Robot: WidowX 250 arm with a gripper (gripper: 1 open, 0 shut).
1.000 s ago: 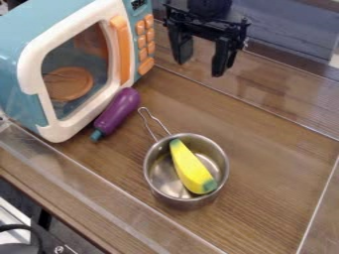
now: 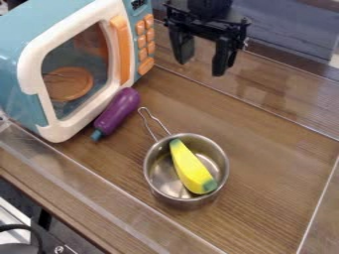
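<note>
My black gripper point(image 2: 203, 50) hangs at the top centre, open, with nothing visible between its fingers, well above and behind a small steel pot point(image 2: 167, 187). In the pot lies a yellow banana point(image 2: 192, 166), its green tip toward the front. A purple eggplant point(image 2: 117, 111) lies on the wooden counter left of the pot, beside a toy microwave point(image 2: 40, 45) in light blue and white with orange buttons. Through the microwave's window an orange round plate point(image 2: 67, 83) shows.
The wooden counter point(image 2: 265, 169) is clear to the right of the pot. A grey back wall point(image 2: 284, 35) runs behind it. At the lower left corner, beyond the counter's edge, are dark items and cables.
</note>
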